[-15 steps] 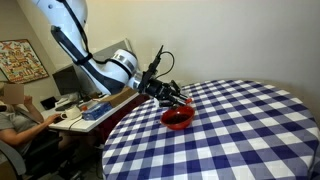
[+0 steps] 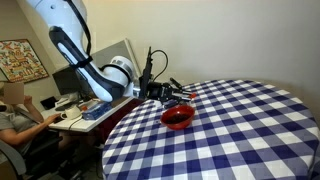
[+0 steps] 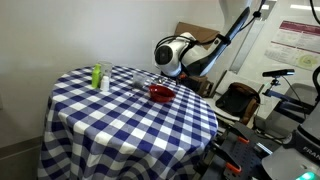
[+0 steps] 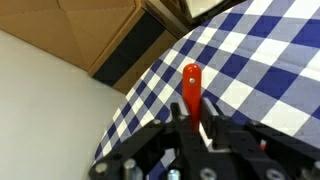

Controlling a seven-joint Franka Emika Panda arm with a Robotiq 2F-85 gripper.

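Observation:
A red bowl [image 2: 178, 118] sits on the blue-and-white checked cloth; exterior view 2 shows the same bowl [image 3: 160, 94] near the table's right side. My gripper is shut on a slim red-orange object [image 4: 191, 85], whose rounded end sticks out beyond the fingers in the wrist view. What the object is cannot be told from its visible part. In exterior view 1 the gripper [image 2: 170, 93] is just behind and above the bowl, at its far side. The dark fingers hide the held object's lower part.
A green bottle [image 3: 96, 75], a white bottle [image 3: 105, 84] and a clear container [image 3: 139, 81] stand at the table's back. Much of the checked tablecloth [image 2: 235, 130] is clear. A person sits left of the table in exterior view 1.
My arm has tilted the gripper closer to level in exterior view 1, and the gripper is still just behind and above the bowl. The bowl stays where it was.

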